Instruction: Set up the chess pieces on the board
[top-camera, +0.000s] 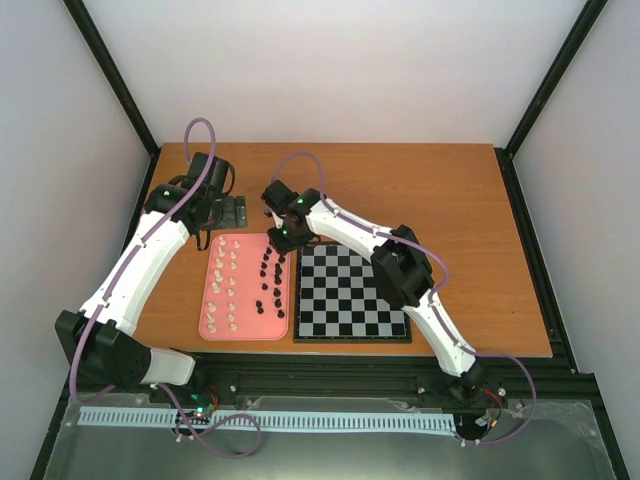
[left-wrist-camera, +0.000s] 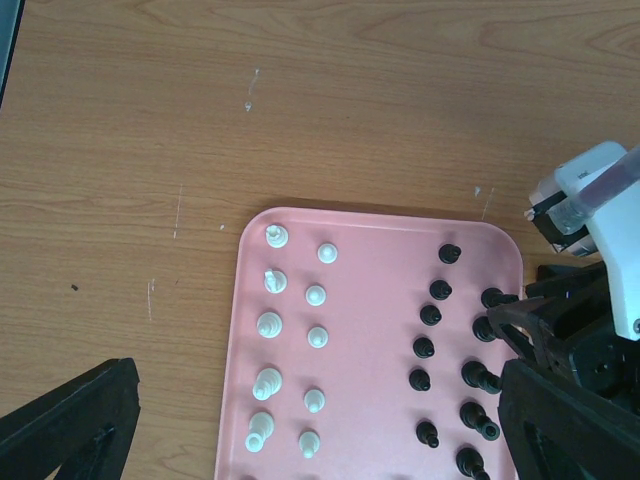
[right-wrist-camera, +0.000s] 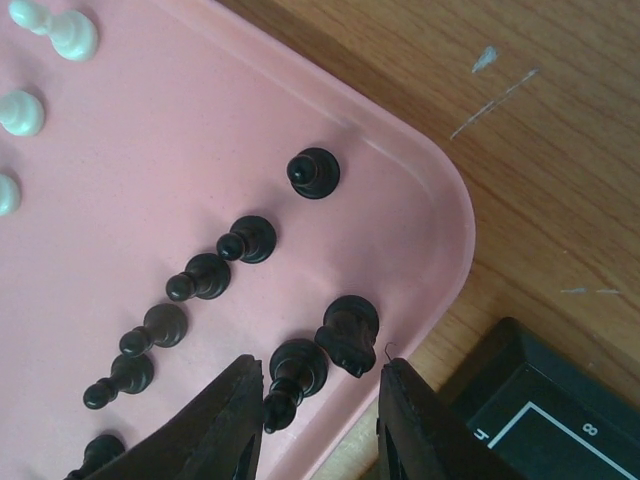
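Observation:
White and black chess pieces stand on a pink tray (top-camera: 243, 330), the white pieces (left-wrist-camera: 269, 325) on its left and the black pieces (left-wrist-camera: 430, 315) on its right. To the tray's right lies the empty chessboard (top-camera: 352, 300). Over the far right corner of the tray is my right gripper, part open. A black piece with a flared top (right-wrist-camera: 349, 335) and a black round-topped piece (right-wrist-camera: 294, 383) stand between and just beyond its fingertips; neither appears gripped. My left gripper is open above the far left of the tray, nothing between its fingers.
Bare wooden table (top-camera: 440, 200) stretches behind and right of the board. The board's dark raised edge (right-wrist-camera: 510, 390) lies close beside the tray. My right arm (top-camera: 350, 232) crosses above the board's far edge.

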